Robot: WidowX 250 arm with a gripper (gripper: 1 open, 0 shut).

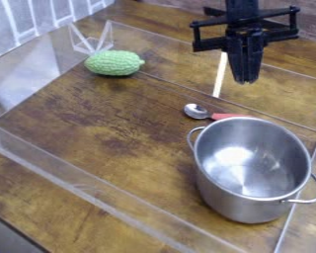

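Note:
My black gripper (pixel 247 61) hangs in the air at the upper right of the camera view, above the wooden table and behind the steel pot (pixel 249 168). Its fingertips point down, with nothing seen held; how far apart they are is unclear. A green bitter melon (pixel 114 63) lies at the back left. A spoon (pixel 197 111) with a red handle lies just behind the pot, partly hidden by it.
Clear plastic walls (pixel 95 186) surround the work area. The middle and left of the wooden table (pixel 102 128) are otherwise bare. A grey wall with a white-lined brick pattern stands beyond the top left corner.

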